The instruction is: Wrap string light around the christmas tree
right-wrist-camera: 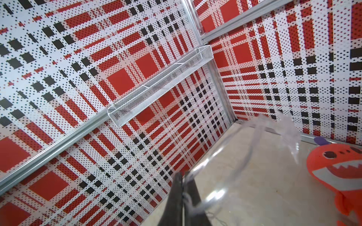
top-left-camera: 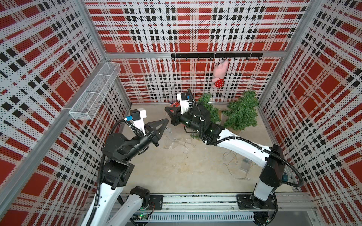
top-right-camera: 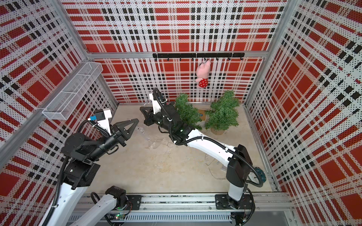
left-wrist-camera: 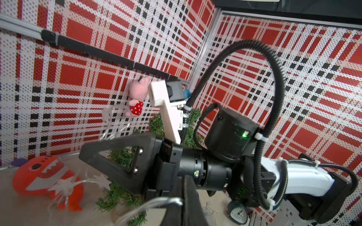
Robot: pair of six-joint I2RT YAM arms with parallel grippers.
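Two small green Christmas trees [top-left-camera: 241,109] [top-right-camera: 182,109] stand at the back right of the table, the nearer one partly behind my right arm. My left gripper [top-left-camera: 166,121] is raised at centre-left, shut on a thin clear light wire [left-wrist-camera: 158,201]. Facing it, higher and in front of the left tree, my right gripper [top-right-camera: 144,110] is shut, with the string light's clear strands [right-wrist-camera: 211,194] at its fingertips, blurred in the right wrist view. More of the string lies loose on the table's middle and right [top-left-camera: 181,145].
An orange shark plush [left-wrist-camera: 37,175] sits at the back beside the trees. A pink plush [top-left-camera: 219,73] hangs from a rail on the back wall. A wire basket [top-left-camera: 90,96] is on the left wall. The front-middle table is fairly clear; a small clock [left-wrist-camera: 237,212] stands at the right.
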